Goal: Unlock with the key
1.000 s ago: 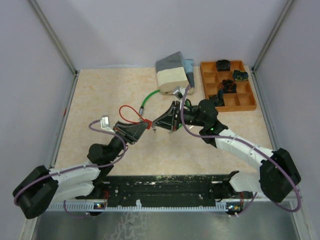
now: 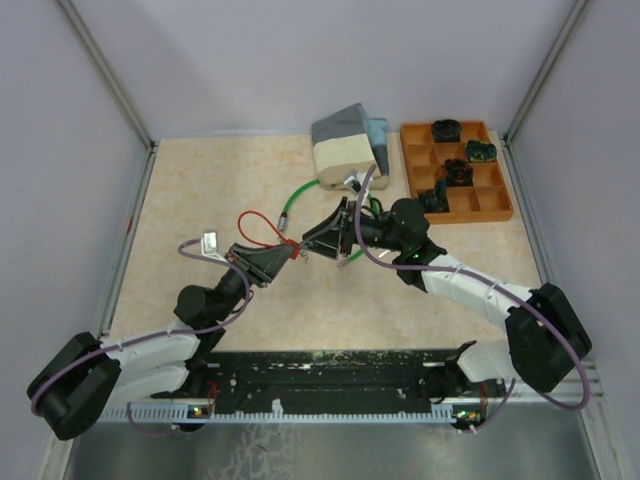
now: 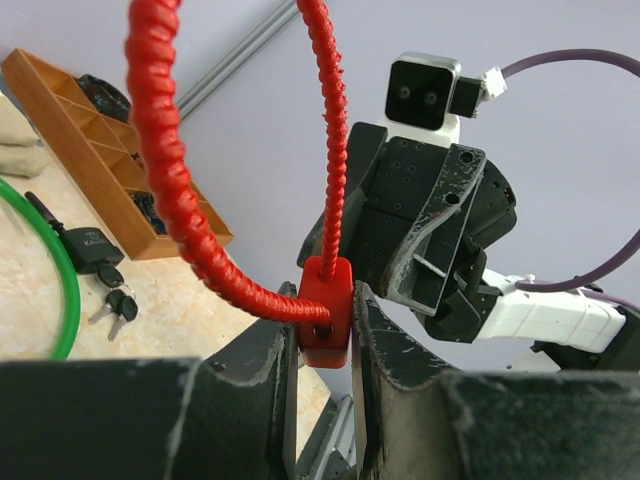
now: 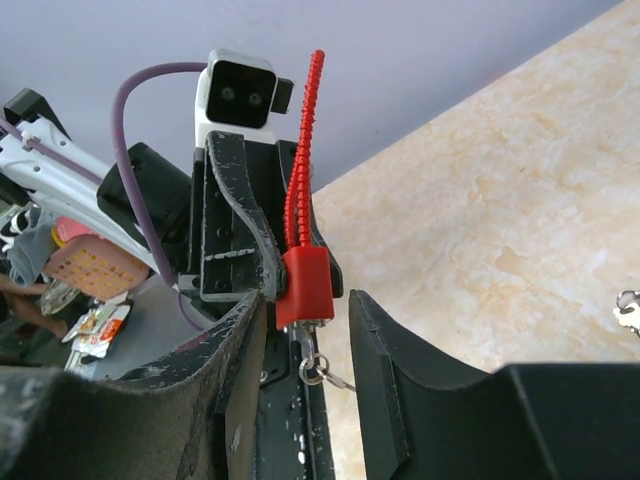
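A red cable lock (image 2: 255, 215) has its red body (image 3: 325, 340) held in the air by my left gripper (image 2: 285, 255), shut on it. From its underside, in the right wrist view, a key with a ring (image 4: 313, 368) hangs out. My right gripper (image 2: 314, 242) is open just beside the lock body, which shows beyond its fingertips. Another key (image 4: 629, 312) lies on the table at right in that view.
A green cable lock (image 3: 62, 290) with a black body (image 3: 90, 252) and keys lies on the table (image 2: 190, 180). A wooden compartment box (image 2: 480, 205) stands back right, a folded cloth (image 2: 340, 160) at the back. The table's left is clear.
Both grippers shifted slightly over the last second, staying close to each other at the red lock. The table's objects are unchanged.
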